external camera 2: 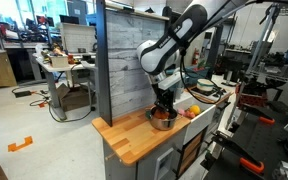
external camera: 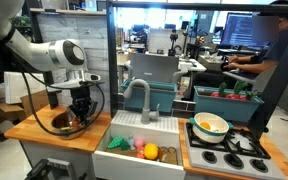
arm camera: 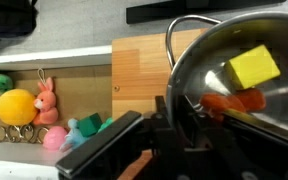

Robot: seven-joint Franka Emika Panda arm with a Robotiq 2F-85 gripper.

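A round metal pot (arm camera: pixel 284 35) fills the upper right of the wrist view, holding a yellow block (arm camera: pixel 254 67) and a red-orange item (arm camera: pixel 236 101). My gripper is shut on the pot's near rim, its dark fingers overlapping the wall. In exterior view 1, the pot (external camera: pixel 60 122) is over the left wooden counter (external camera: pixel 32 133), with the gripper (external camera: pixel 80 112) at its right side. Exterior view 2 shows the pot (external camera 2: pixel 163 120) above the counter's end; whether its base touches the wood is unclear.
A white sink (external camera: pixel 110 157) to the right holds several colourful toys, including a pink rabbit (arm camera: pixel 46 101) and an orange-yellow toy (arm camera: pixel 16 107). Beyond the faucet (external camera: pixel 145 100), a bowl (external camera: pixel 210 127) stands on the stove (external camera: pixel 234 158). Bare wood lies between pot and sink.
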